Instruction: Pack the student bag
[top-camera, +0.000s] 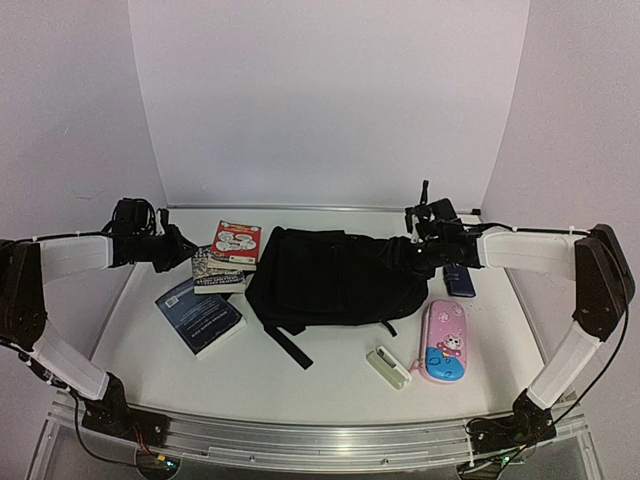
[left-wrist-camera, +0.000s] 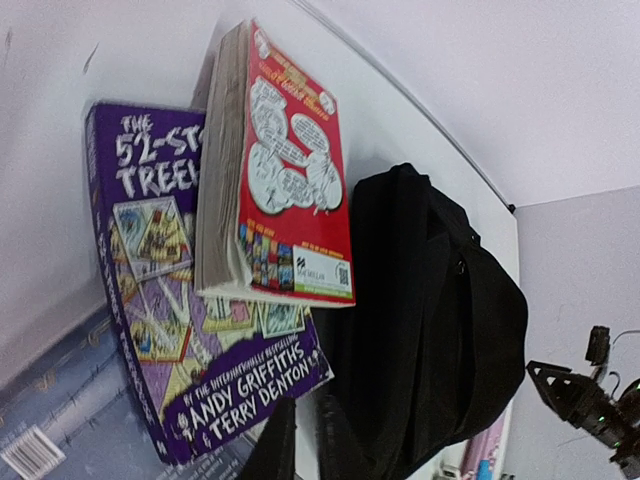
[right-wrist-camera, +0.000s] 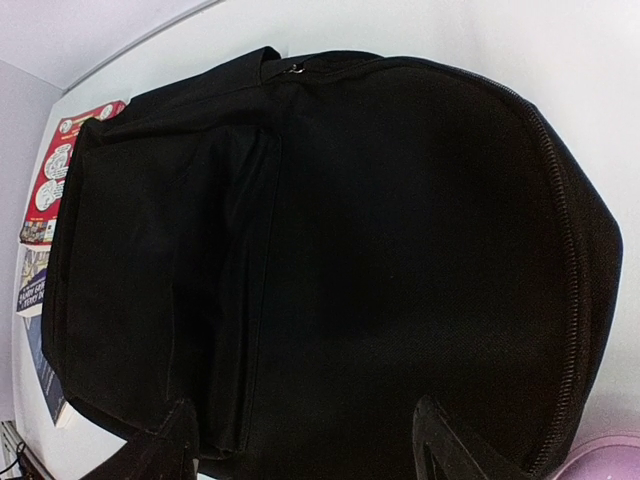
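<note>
The black bag (top-camera: 310, 275) lies flat mid-table, a zipper along its rounded edge in the right wrist view. Left of it, a red book (left-wrist-camera: 295, 170) rests on a purple book (left-wrist-camera: 160, 300), and a blue book (top-camera: 200, 317) lies at the near side. My left gripper (top-camera: 185, 250) is just left of the stack; its fingers (left-wrist-camera: 275, 440) stand a narrow gap apart with nothing between them. Above the bag's right end hovers my right gripper, wide open and empty. A pink pencil case (top-camera: 443, 340) lies right of the bag.
A pale, small open case (top-camera: 388, 367) sits left of the pencil case. Behind the pencil case is a dark blue item (top-camera: 459, 281). One black strap (top-camera: 288, 346) trails from the bag towards the front. The front middle of the table is free.
</note>
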